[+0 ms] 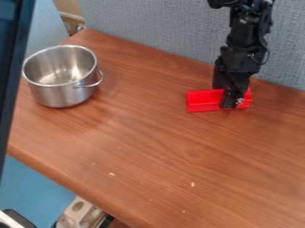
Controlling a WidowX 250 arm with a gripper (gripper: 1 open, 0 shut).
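A red oblong object (202, 101) lies on the wooden table near the back wall, right of centre. My black gripper (234, 98) reaches down from above onto its right part, fingertips at or over it. Whether the fingers are shut on it or still apart is hard to tell at this size. A steel pot (60, 87) with a wire handle stands at the back left corner of the table.
The front and middle of the wooden table (155, 169) are clear apart from small specks. A grey padded wall (155, 36) runs behind it. A dark vertical edge fills the upper left of the view.
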